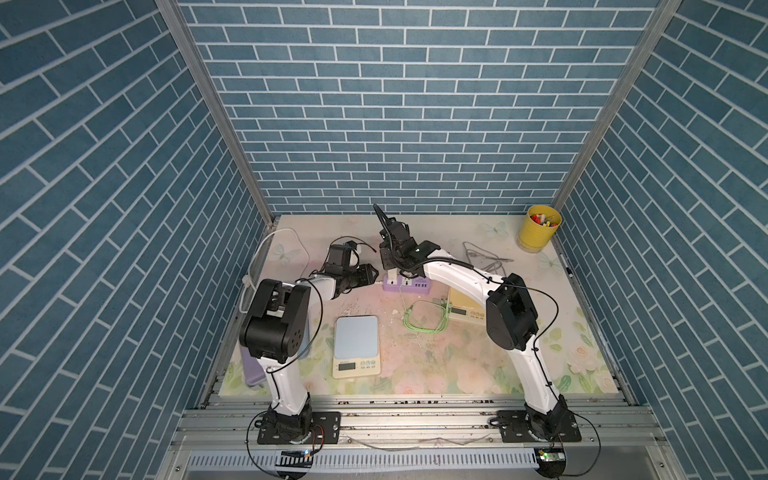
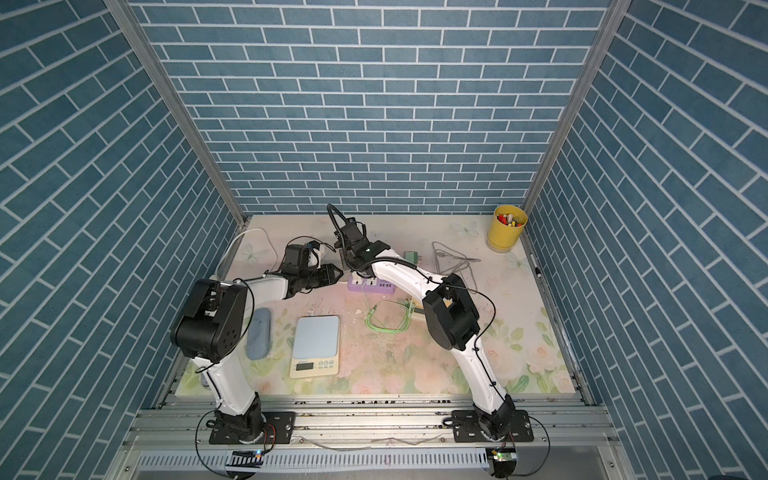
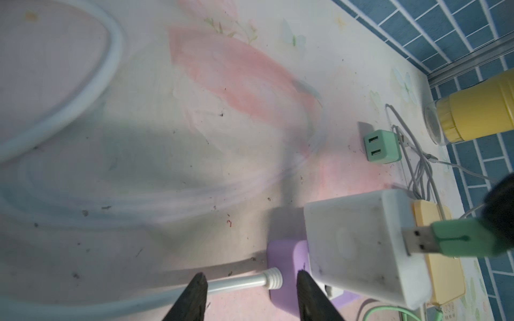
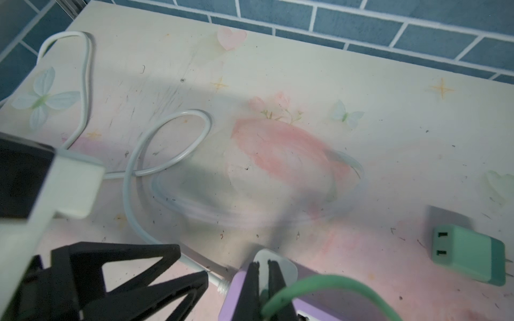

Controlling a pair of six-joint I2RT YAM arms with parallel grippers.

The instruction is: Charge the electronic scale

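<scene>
A purple power strip [image 3: 283, 254] lies mid-table with a white adapter [image 3: 353, 240] standing on it. My right gripper is over the adapter, shut, with a green cable and USB plug [image 3: 460, 238] at it; what lies between its fingers is hard to see. The plug's metal tip is at the adapter's side; whether inserted I cannot tell. My left gripper is partly open, low to the strip's left, nothing visibly held. A blue-topped scale [image 1: 356, 340] lies front left; a yellow-topped scale [image 1: 468, 308] is right, under the right arm.
A green charger [image 4: 465, 251] and grey cables lie behind the strip. A white power cord [image 4: 133, 214] runs left. A yellow bucket [image 1: 538, 232] stands back right. The front middle is fairly clear around a green cable coil [image 1: 424, 324].
</scene>
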